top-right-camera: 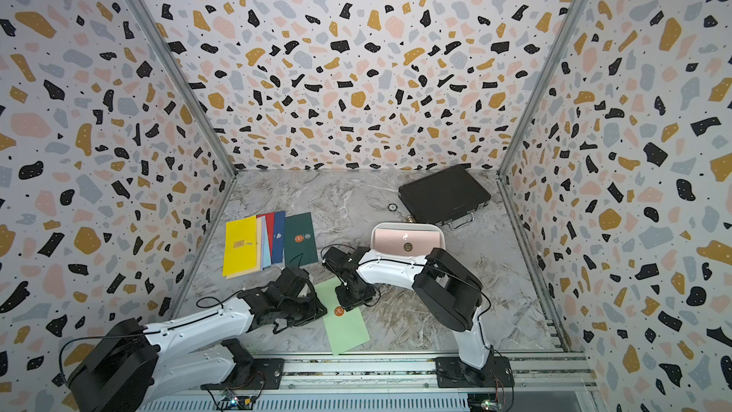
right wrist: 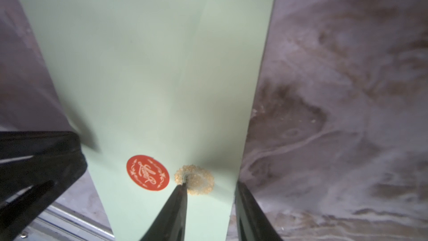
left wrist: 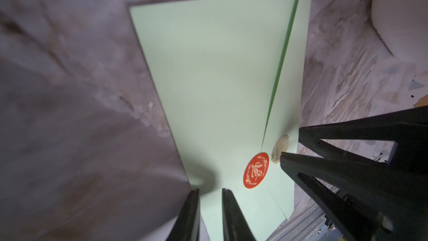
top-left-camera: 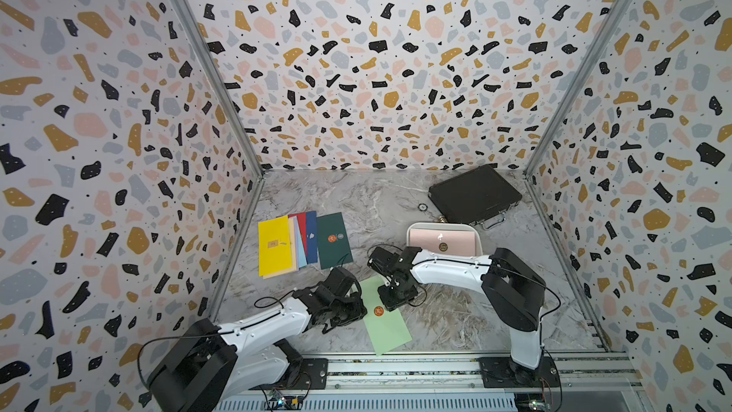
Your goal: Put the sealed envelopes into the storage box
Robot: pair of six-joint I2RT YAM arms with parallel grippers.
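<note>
A pale green envelope with a red round seal lies on the marble table between my arms. In the left wrist view, my left gripper is shut on the envelope's left edge. My right gripper is open across its right edge, one fingertip over the pale glittery patch beside the seal and the other at the paper's edge. The envelope's flap stands slightly raised along its side in the left wrist view. The white storage box holds a pink envelope, its front hidden by my right arm.
Yellow, red, blue and dark green envelopes lie at the left, several overlapping. A black case rests at the back right, with a small round item near it. The back middle of the table is clear.
</note>
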